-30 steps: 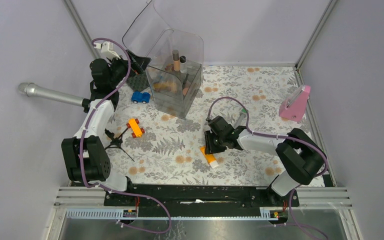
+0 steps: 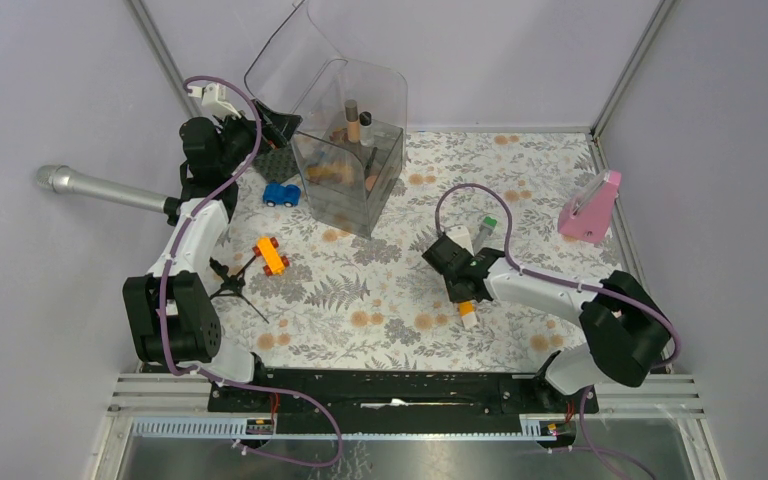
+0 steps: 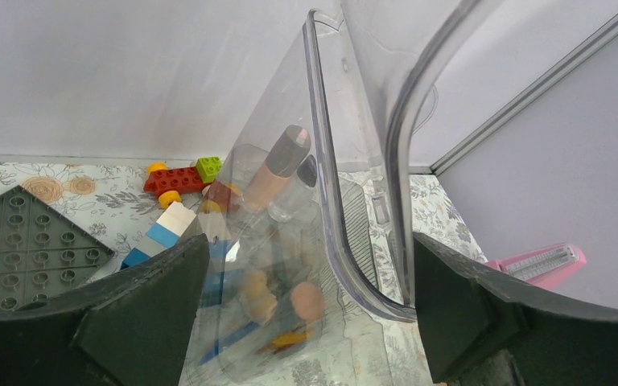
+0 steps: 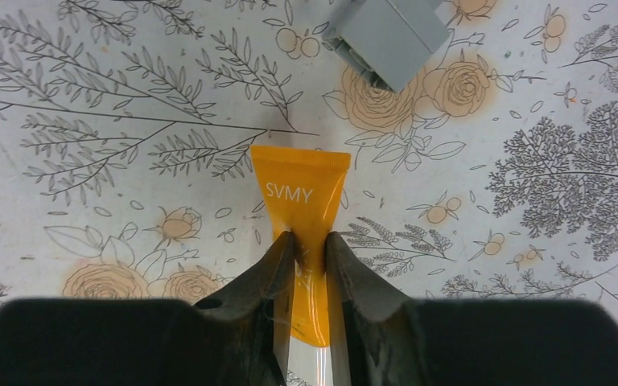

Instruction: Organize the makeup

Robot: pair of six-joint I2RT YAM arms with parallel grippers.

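My right gripper is shut on an orange tube (image 4: 301,193) lettered SVMY, white cap downward in the picture, above the patterned table. In the top view the tube (image 2: 467,309) peeks from under that gripper. My left gripper is open at the upper left of the clear organizer (image 2: 345,210), its fingers either side of the organizer, the right one by the thick rim (image 3: 330,201). Inside stand a beige bottle (image 2: 352,118) and a dark-capped bottle (image 2: 366,130), with other items seen blurred through the plastic.
A pink object (image 2: 588,212) stands at the right. A blue toy car (image 2: 281,195) and an orange one (image 2: 270,255) lie left of the organizer. A grey piece (image 4: 394,40) with green end lies beyond the right gripper. The front middle is mostly clear.
My right gripper has moved to the right with the orange tube, which has shifted and turned more upright in the top view. The left arm has not moved.
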